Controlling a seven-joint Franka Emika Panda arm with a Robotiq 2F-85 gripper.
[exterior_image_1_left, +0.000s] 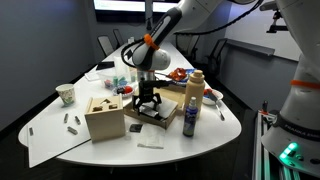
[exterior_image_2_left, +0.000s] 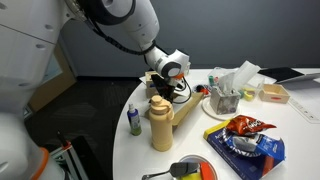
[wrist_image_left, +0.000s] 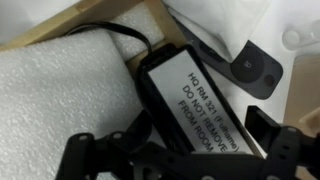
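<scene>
A black device with a white printed label lies in a shallow brown box. The wrist view reads its label as "HQ RM 321 DO NOT REMOVE FROM ROOM". A black cable runs from its upper end. My gripper is open above the device, with a finger toward each side of it. From outside, the gripper is low over the box. Whether the fingers touch the device cannot be told. White foam fills the box's left part in the wrist view.
A tan box with holes cut in its lid stands left of the brown box. A dark blue bottle and a tan bottle stand to the right. Red and blue snack bags lie farther off. The table's left side is mostly clear.
</scene>
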